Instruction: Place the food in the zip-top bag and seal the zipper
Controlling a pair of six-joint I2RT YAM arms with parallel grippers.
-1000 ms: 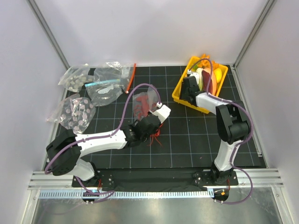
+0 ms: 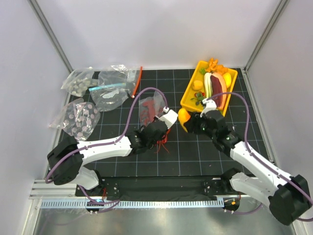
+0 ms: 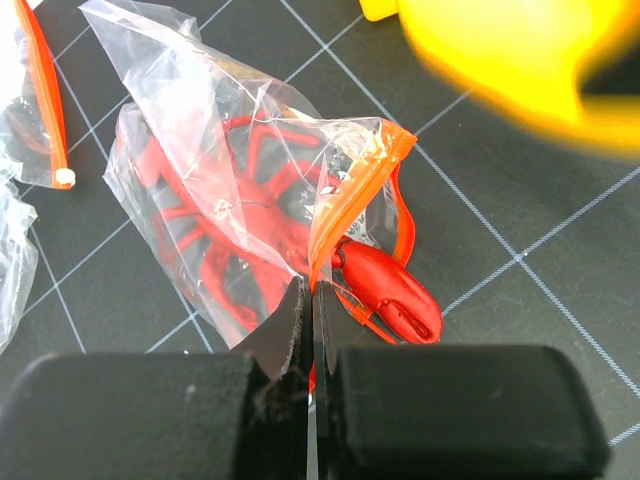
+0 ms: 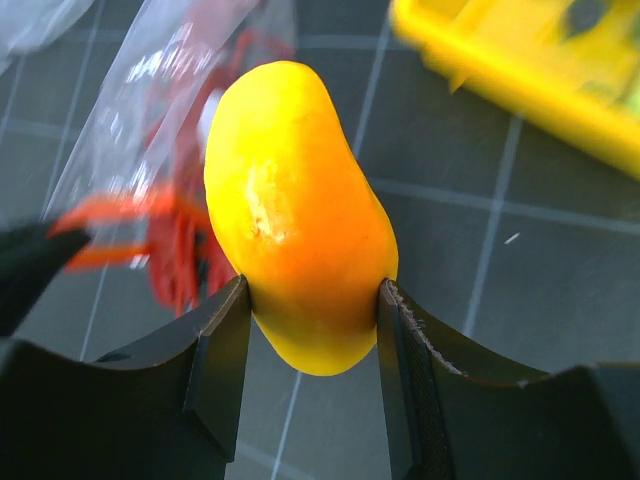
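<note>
A yellow-orange mango (image 4: 300,210) is pinched upright between the fingers of my right gripper, held above the mat beside the bag. The clear zip top bag (image 3: 190,90) with an orange zipper edge (image 3: 350,200) lies on the mat. Inside it is a red toy lobster (image 3: 235,215), one claw (image 3: 390,295) sticking out of the mouth. My left gripper is shut on the bag's orange edge at its near end. In the top view the left arm hides most of the bag's mouth.
The yellow basket (image 2: 186,102) at the back right holds several toy foods. Filled bags (image 2: 80,120) and an empty-looking bag (image 2: 110,93) lie at the left. Bare mat (image 2: 188,156) lies in front of the basket.
My right gripper has come out of the basket, moving left and toward the front, and now carries the mango near the bag. The left arm has stayed in place.
</note>
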